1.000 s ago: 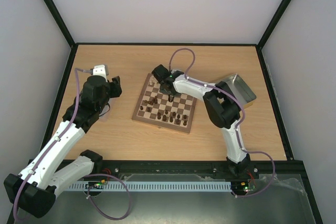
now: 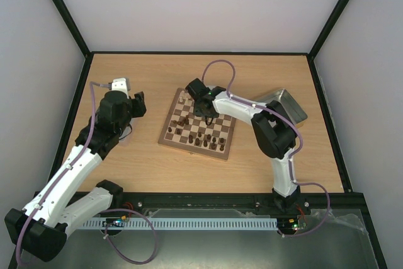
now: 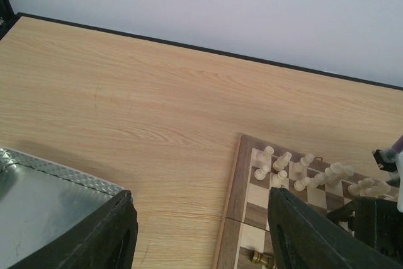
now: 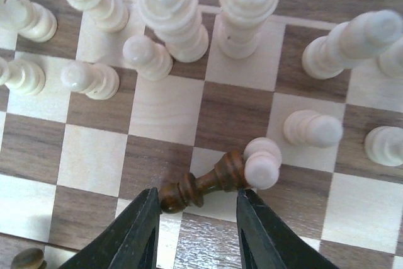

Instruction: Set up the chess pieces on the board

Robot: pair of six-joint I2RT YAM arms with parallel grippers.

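The chessboard point(image 2: 169, 131) holds white pieces along its back and dark pieces nearer the front. My right gripper is part open over the board, just at a dark piece point(image 4: 210, 181) lying on its side beside a short white pawn point(image 4: 261, 169); nothing clearly sits between its fingers. In the right wrist view several white pieces point(image 4: 240, 11) stand above it. My left gripper hangs part open left of the board, with nothing seen between its fingers.
A metal tray point(image 2: 289, 106) lies at the right of the table. Another tray point(image 3: 56, 212) shows under the left gripper. The table point(image 2: 264, 168) is clear in front of the board and behind it.
The right arm has shifted slightly to the right over the board since a second ago, and a little downward in the top view lately. The left arm has not moved.
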